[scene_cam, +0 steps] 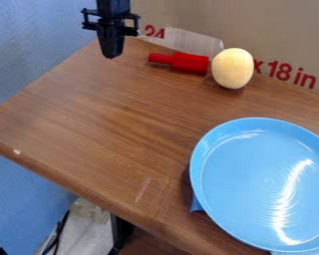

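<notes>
My gripper is at the top left of the camera view, small and dark, above the back left part of the wooden table; whether it is open or shut is unclear. To its right lies a red rolling-pin-like object, beside a pale yellow egg-shaped object. A large light blue plate fills the lower right of the table.
A cardboard panel with red print stands along the back. The middle and left of the wooden table are clear. A blue surface lies beyond the table's left edge.
</notes>
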